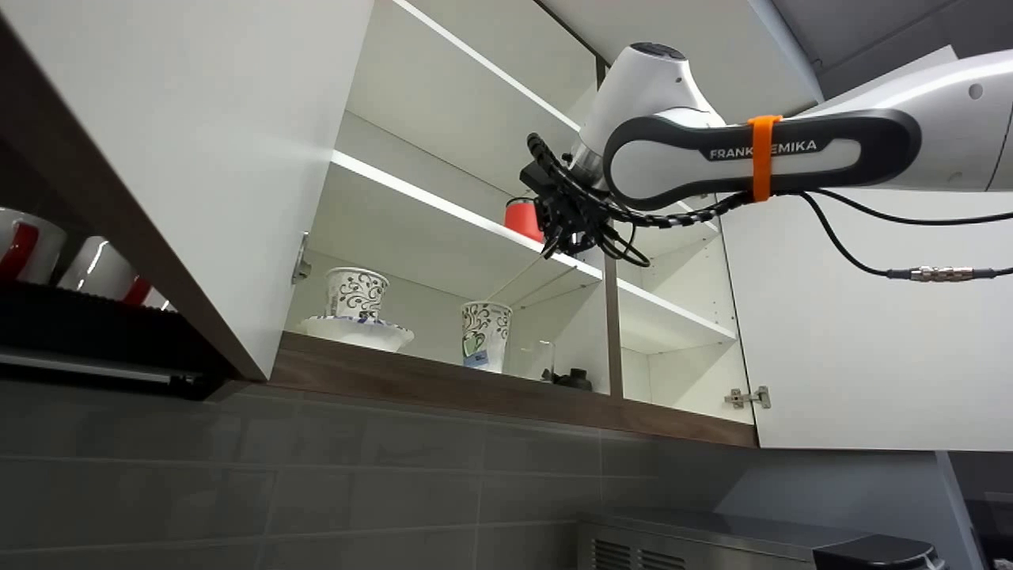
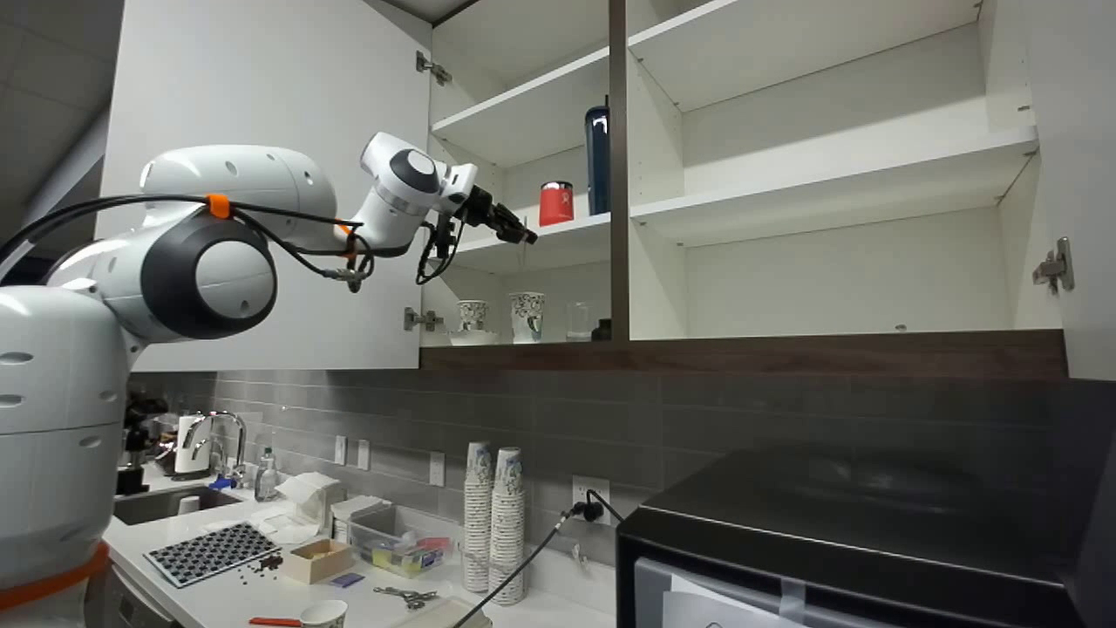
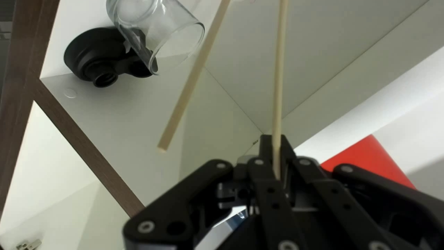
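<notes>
My gripper [image 1: 552,248] is shut on a thin wooden stick [image 3: 279,75], whose end sits between the black fingers in the wrist view. From there the stick slants down to a tall patterned paper cup [image 1: 484,340] on the bottom cabinet shelf. Its lower end appears to be inside the cup. A second wooden stick [image 3: 193,79] leans beside it, its upper end free and clear of my fingers. In exterior view 2, the gripper [image 2: 531,239] hangs above and in front of that cup [image 2: 527,317]. The cup itself is outside the wrist view.
A clear glass [image 3: 177,39] and a black lid [image 3: 93,56] lie right of the cup. Left of it, a shorter paper cup [image 1: 356,293] stands on white bowls [image 1: 366,334]. Close by on the middle shelf are a red tumbler [image 2: 556,203] and a dark blue bottle [image 2: 597,157].
</notes>
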